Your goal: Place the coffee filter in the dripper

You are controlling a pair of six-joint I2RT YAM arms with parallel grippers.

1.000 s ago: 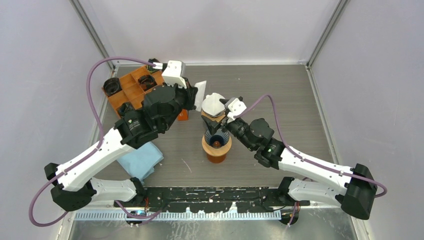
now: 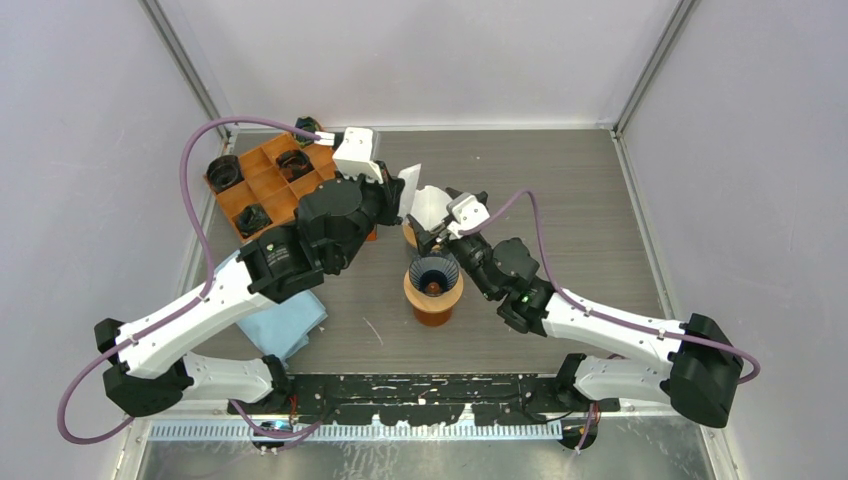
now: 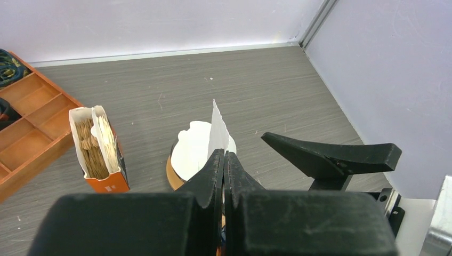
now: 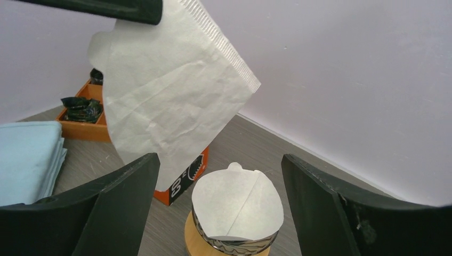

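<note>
My left gripper is shut on a thin white paper filter [image 4: 170, 90], which hangs tilted from its tips. In the right wrist view, one dark left finger [image 4: 122, 8] lies across the filter's upper part. My right gripper [image 2: 442, 216] stands open close to the right of this filter, its two fingers [image 4: 114, 200] wide apart. Beyond them is the rear dripper [image 4: 192, 234], with another white filter [image 4: 237, 205] in its top. Nearer the front, a second dripper [image 2: 433, 290] shows a bare ribbed cone inside.
A box of filters [image 3: 101, 152] stands left of the rear dripper. Behind the left arm is a wooden compartment tray [image 2: 265, 180] with dark items. A folded blue cloth [image 2: 283, 325] lies at front left. The table's right side is clear.
The left gripper has shifted slightly right with its filter. My right gripper has moved a little left and back, so the two grippers are closer together over the rear dripper.
</note>
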